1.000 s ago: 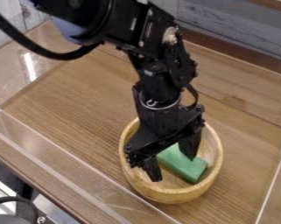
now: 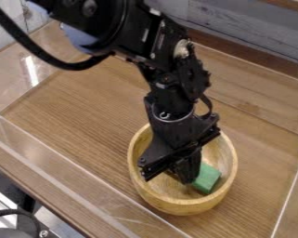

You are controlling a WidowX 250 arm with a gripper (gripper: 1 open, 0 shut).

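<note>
My black gripper [image 2: 176, 163] reaches down into a pale wooden bowl [image 2: 162, 197] on the table, its fingers low over a green block [image 2: 206, 178] lying in the bowl. The block is mostly hidden by the gripper; its right end shows. Whether anything is between the fingertips cannot be seen clearly.
The wooden table [image 2: 77, 112] is bare to the left and right of the bowl. A pale wall runs along the back. Black cables and metal parts sit off the table's edge at the lower left.
The fingers have drawn closer together and now cover more of the green block, which stays in the bowl.
</note>
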